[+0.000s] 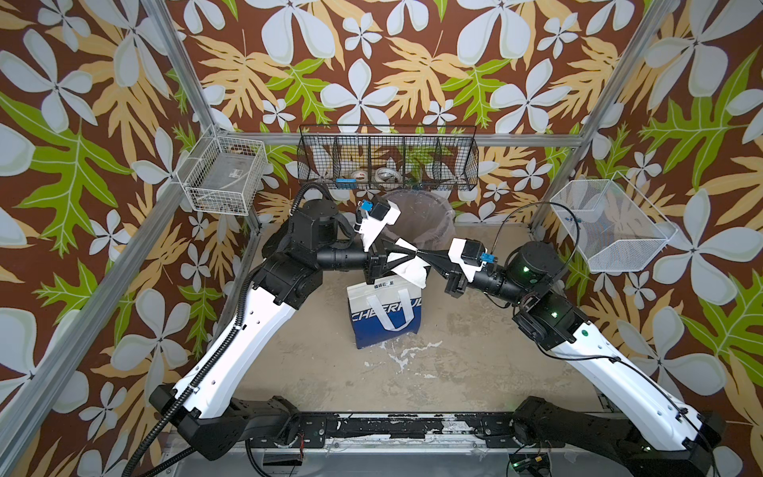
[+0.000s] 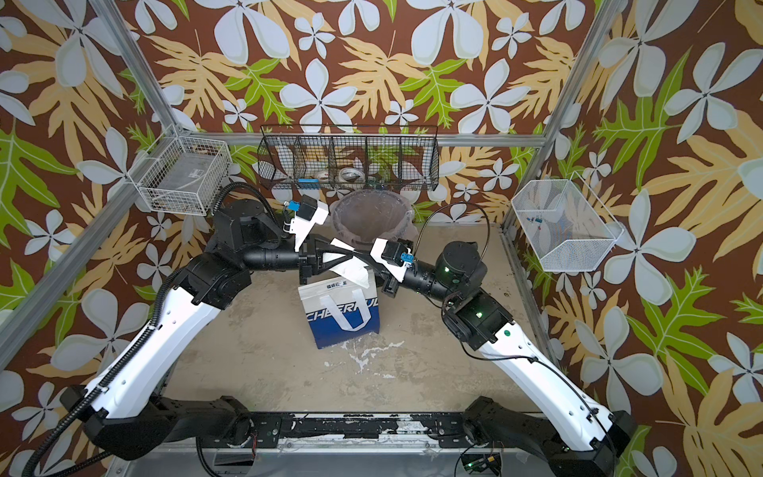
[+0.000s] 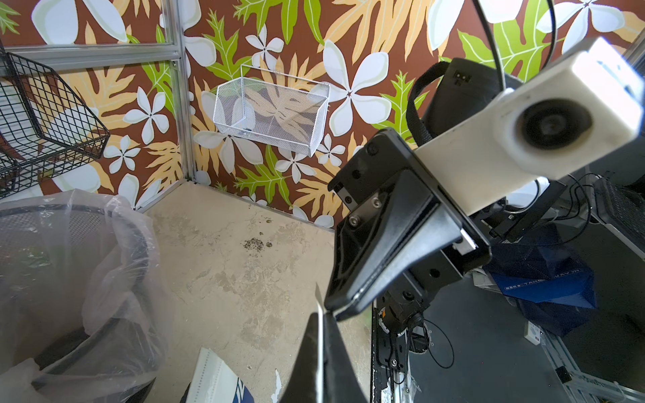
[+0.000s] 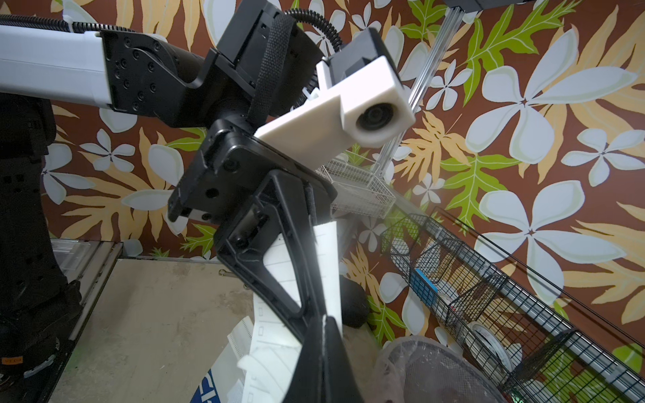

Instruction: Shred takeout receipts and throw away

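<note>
A white paper receipt (image 1: 409, 268), creased, hangs between my two grippers above the white-and-blue bag (image 1: 373, 326). My left gripper (image 1: 403, 253) and right gripper (image 1: 423, 254) meet nearly tip to tip at the paper, both shut on it. In the left wrist view the sheet (image 3: 320, 356) shows edge-on as a thin strip at the fingertips; in the right wrist view printed paper (image 4: 326, 241) shows behind the dark fingers. Behind the grippers stands the bin with a clear liner (image 2: 373, 202), partly hidden.
Wire baskets hang on the walls: black at the back (image 1: 429, 159), white at left (image 1: 222, 187) and right (image 1: 628, 230). The floor (image 1: 492, 342) around the bag is mostly clear, with some white flakes in front.
</note>
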